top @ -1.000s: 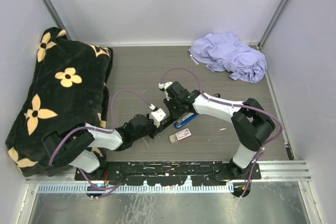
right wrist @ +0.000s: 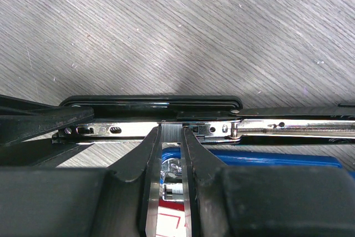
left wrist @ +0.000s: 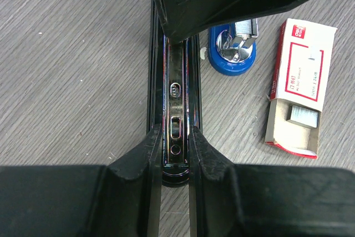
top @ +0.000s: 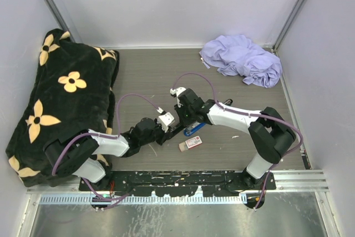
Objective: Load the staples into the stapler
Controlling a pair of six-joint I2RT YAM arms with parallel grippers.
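A black stapler (left wrist: pixel 175 104) lies opened on the table, its metal rail (right wrist: pixel 122 129) showing. My left gripper is shut on the front end of that rail. My right gripper is shut on a grey staple strip (right wrist: pixel 171 134), held at the rail. In the left wrist view it covers the far part of the stapler. The staple box (left wrist: pixel 299 70) lies open to the right, with more staples (left wrist: pixel 302 116) inside.
A blue stapler (left wrist: pixel 231 59) lies right beside the black one. A lavender cloth (top: pixel 241 59) is at the back right and a flowered dark cushion (top: pixel 61 109) at the left. The back middle of the table is clear.
The right arm has shifted slightly to the right in the top view. The left arm is almost still.
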